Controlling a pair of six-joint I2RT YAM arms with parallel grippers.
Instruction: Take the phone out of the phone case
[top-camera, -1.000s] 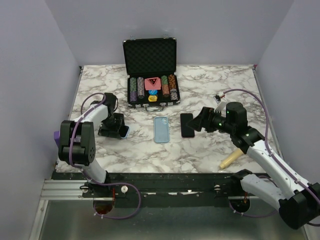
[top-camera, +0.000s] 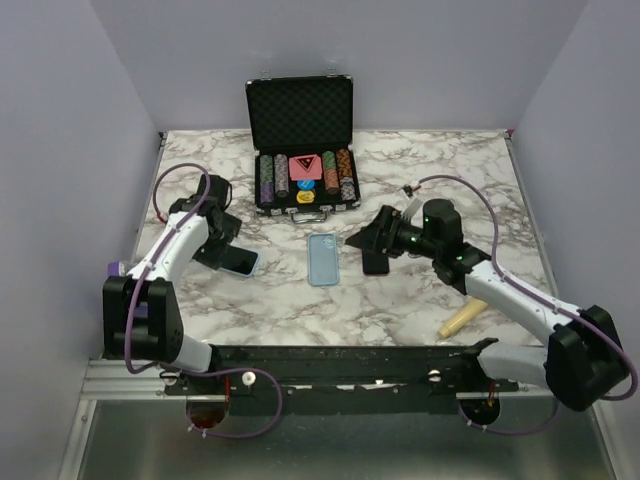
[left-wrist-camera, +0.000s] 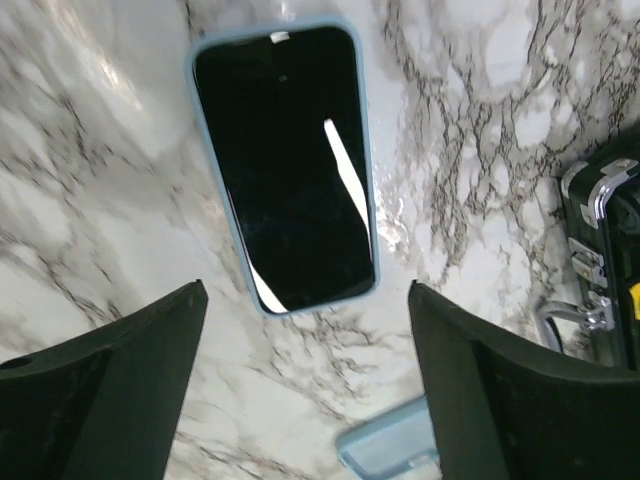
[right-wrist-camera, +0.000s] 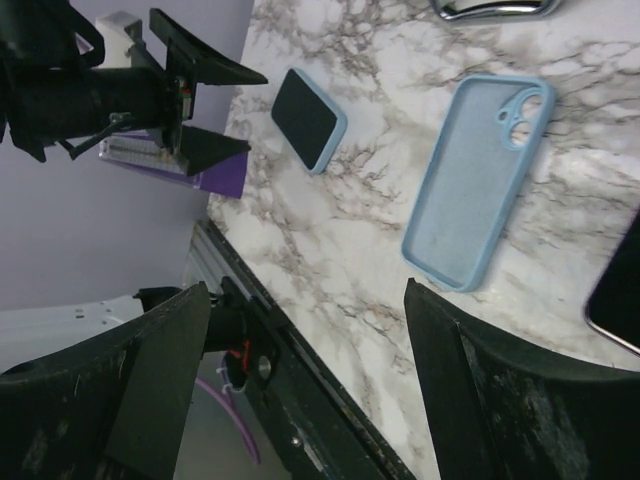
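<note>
A dark-screened phone (left-wrist-camera: 285, 165) lies face up with the light-blue rim of a case (left-wrist-camera: 362, 100) around it, at the left of the table in the top view. My left gripper is over its near end, open, and nothing is between its fingers. In the right wrist view that left gripper appears beside the phone (right-wrist-camera: 302, 115), raised and clear of it. Another light-blue case (top-camera: 323, 260), empty, rests mid-table. Right of it lies a black phone (top-camera: 375, 264), its far part hidden under my right arm. My right gripper is open and empty above the table.
An open chip case (top-camera: 304, 205) with its lid raised stands at the back middle. A yellowish rod (top-camera: 462, 318) lies at the front right. Something purple (right-wrist-camera: 225, 178) sits by the left edge. Bare marble stretches between the phones and the front edge.
My left gripper has shifted slightly, uncovering more of the left phone. The right gripper has swung left over the black phone's far part. Phones and empty case keep their places.
</note>
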